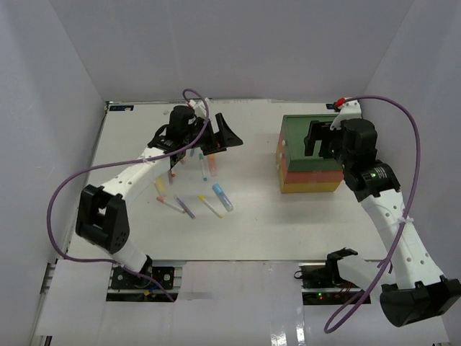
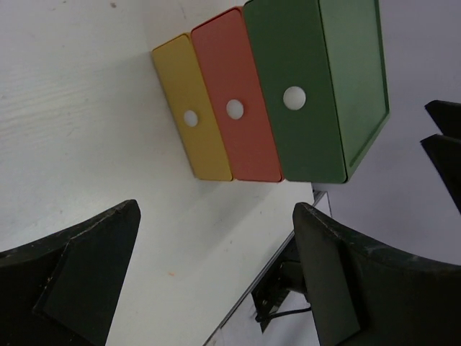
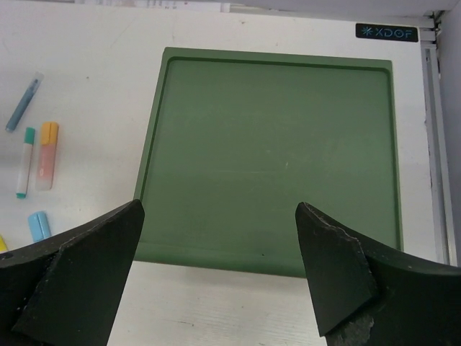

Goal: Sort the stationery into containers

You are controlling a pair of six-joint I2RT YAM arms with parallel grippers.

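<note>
Stacked drawer boxes stand at the right: green [image 2: 295,68] on top, red [image 2: 234,86] in the middle, yellow [image 2: 187,112] at the bottom, each with a white knob, all closed. Over the stack's right part, my right gripper [image 1: 320,138] is open and empty. My left gripper [image 1: 225,137] hangs open above the table's middle, nothing between its fingers, pointing toward the stack. On the left lie a blue-capped highlighter [image 1: 222,197], a yellow-tipped pen [image 1: 210,206], a dark pen [image 1: 186,207], a red pen [image 1: 171,205] and a yellow highlighter [image 1: 160,186]. The left arm covers other pens.
An orange-capped highlighter [image 3: 47,155], a green-capped marker [image 3: 26,162] and a blue pen [image 3: 24,103] lie left of the stack. Bare table [image 1: 259,209] stretches between the pens and the drawers. Walls rise at the back and both sides.
</note>
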